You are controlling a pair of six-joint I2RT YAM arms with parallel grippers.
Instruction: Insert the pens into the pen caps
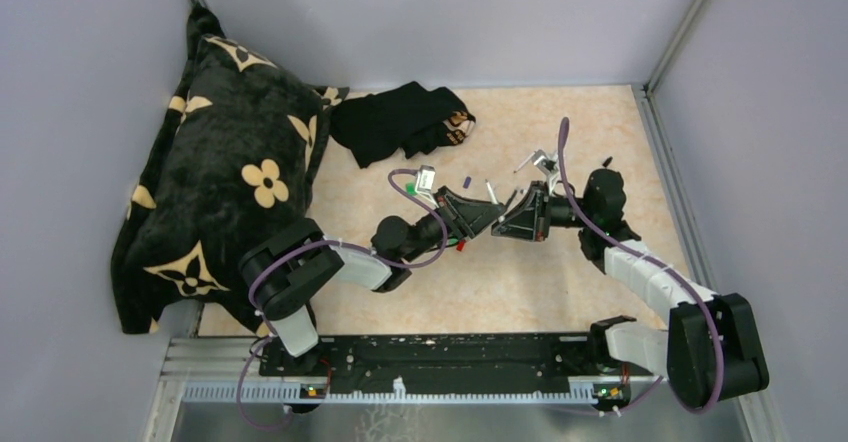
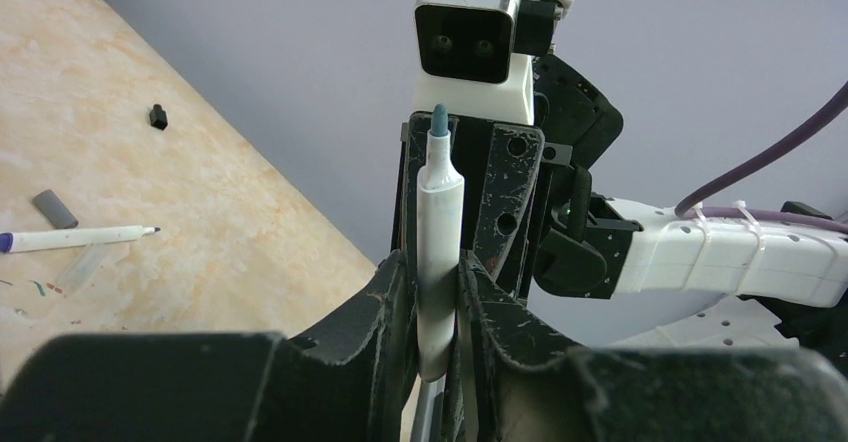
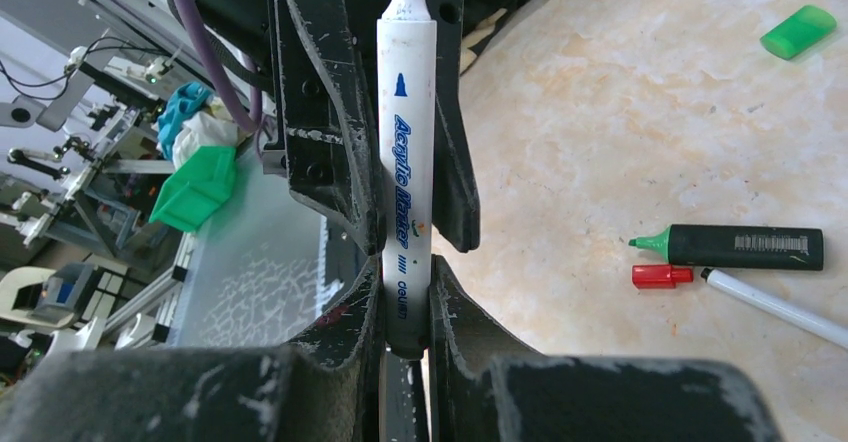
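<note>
A white marker [image 2: 438,227] with a teal nib stands upright between my two facing grippers. My right gripper is shut on its lower part, under the blue lettering. My left gripper has its fingers on either side of the same marker; whether they press on it cannot be made out. From above, the grippers meet near the middle of the table and partly hide the marker [image 1: 491,191]. Loose caps lie on the table: black [image 2: 158,117], grey [image 2: 54,209], red [image 3: 660,276] and green [image 3: 798,32].
A white pen [image 2: 85,239] with a dark tip lies near the grey cap. Beside the red cap are a black-bodied green marker [image 3: 745,247] and another white pen [image 3: 780,309]. Black cloth [image 1: 400,122] covers the back left; the front of the table is clear.
</note>
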